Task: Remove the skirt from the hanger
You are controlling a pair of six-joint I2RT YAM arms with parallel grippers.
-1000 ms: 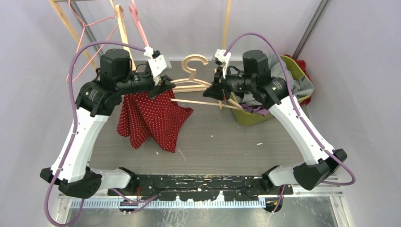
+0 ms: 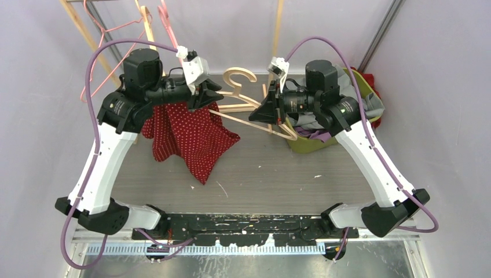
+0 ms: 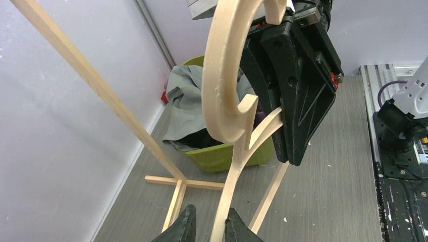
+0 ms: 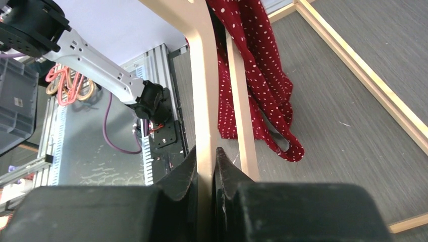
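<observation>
My right gripper (image 2: 255, 116) is shut on the upper arm of the wooden hanger (image 2: 241, 120), holding it in the air. In the right wrist view the wood of the hanger (image 4: 204, 91) runs between the finger pads. The dark red dotted skirt (image 2: 197, 133) hangs at the hanger's left end, under my left gripper (image 2: 217, 94). From the right wrist view, the hanger's lower bar runs up into the skirt (image 4: 267, 70). My left gripper stands part open around the hanger's other arm, its fingers apart. Whether it pinches any cloth is hidden.
A green basket (image 2: 302, 145) with grey and purple cloth stands at the right. Pink and wooden hangers (image 2: 149, 29) hang on a rack at the back left. The floor (image 2: 272, 185) in front is mostly clear.
My left gripper has moved slightly right. The hanger has turned, its lower bar now slanting more toward the front at the right, and the skirt's lowest corner has swung a little to the left.
</observation>
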